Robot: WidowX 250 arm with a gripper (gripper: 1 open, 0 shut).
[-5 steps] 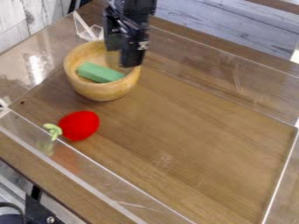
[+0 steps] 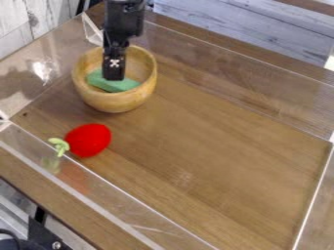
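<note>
A wooden bowl (image 2: pixel 135 96) sits at the upper left of the table, a green block (image 2: pixel 109 84) inside it. My gripper (image 2: pixel 113 69) hangs over the bowl just above the block, its fingers open. Whether they touch the block I cannot tell. A red object with a green stem (image 2: pixel 89 140) lies below the bowl, toward the front left.
The wooden table (image 2: pixel 222 166) is clear across its middle and right. Transparent walls run along its edges.
My gripper has moved left over the bowl and down toward the green block. The bowl and red object look unmoved.
</note>
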